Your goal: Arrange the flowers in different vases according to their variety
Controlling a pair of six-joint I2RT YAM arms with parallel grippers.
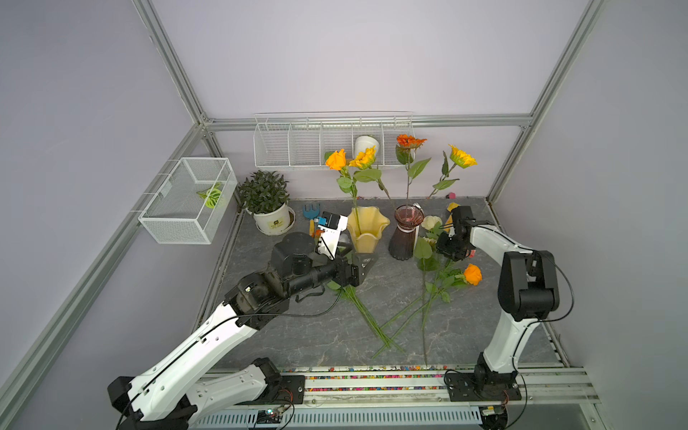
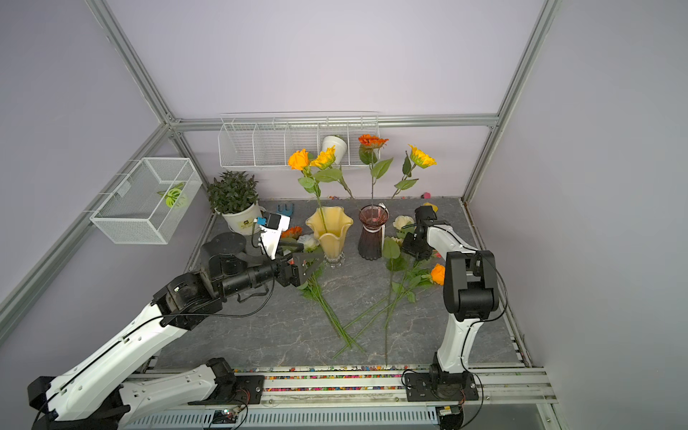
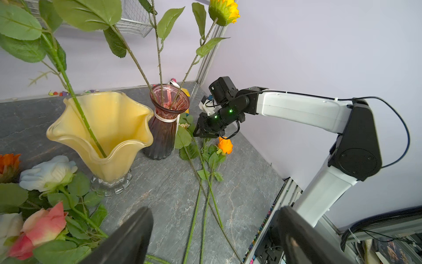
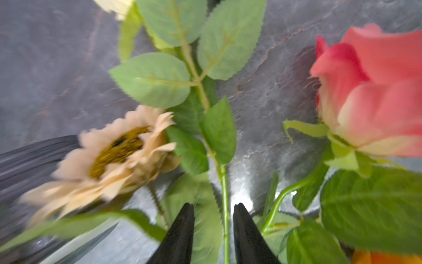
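The yellow fluted vase [image 3: 118, 132] holds one green stem, topped by an orange rose [image 1: 335, 159]. Several stems stand in the dark red vase [image 3: 161, 127]: two yellow sunflowers [image 1: 462, 157] and an orange-red flower [image 1: 410, 141]. My left gripper is open and empty over the table, in front of the yellow vase. At the right-hand flowers, my right gripper stands partly open, a green stem [image 4: 225, 193] running between its fingers. Around it lie a pink rose [image 4: 369, 92], a beige daisy-like flower [image 4: 118, 158] and an orange rose [image 1: 472, 274].
On the left lies a bunch with a white rose [image 3: 48, 173], a pink rose [image 3: 41, 228] and an orange flower [image 3: 8, 165]. A potted plant [image 1: 271, 215] and a blue fork [image 1: 311, 211] stand behind my left arm. The front centre holds crossing stems; the table's front left looks bare.
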